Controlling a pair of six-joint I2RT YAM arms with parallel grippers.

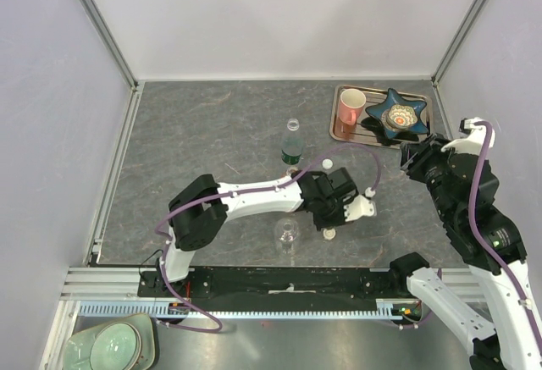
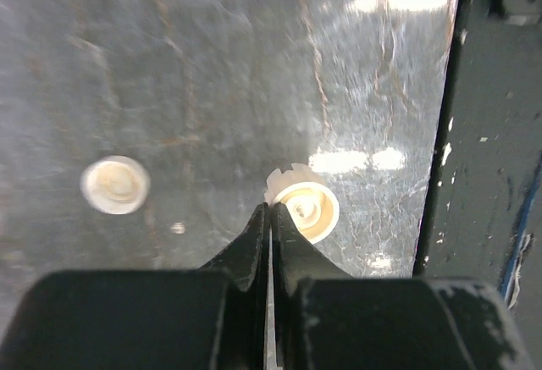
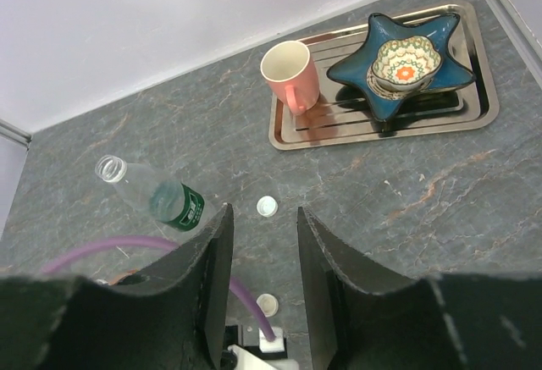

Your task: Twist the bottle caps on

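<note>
My left gripper is shut over the table. A white cap [image 2: 306,213] sits at its fingertips in the left wrist view; whether it is held I cannot tell. A second cap [image 2: 114,185] lies apart to the left. A green-label bottle [image 1: 292,142] stands at the centre back, with a small white cap [image 3: 267,207] to its right. A clear bottle [image 1: 286,236] stands at the front, and another behind the left arm is mostly hidden. My right gripper is high at the right; its fingers show a gap, and nothing is visible between them.
A metal tray [image 1: 373,135] at the back right holds a pink mug [image 1: 351,106] and a blue star dish [image 1: 381,112]. The left of the table is otherwise clear. The table's front edge is close to the left gripper.
</note>
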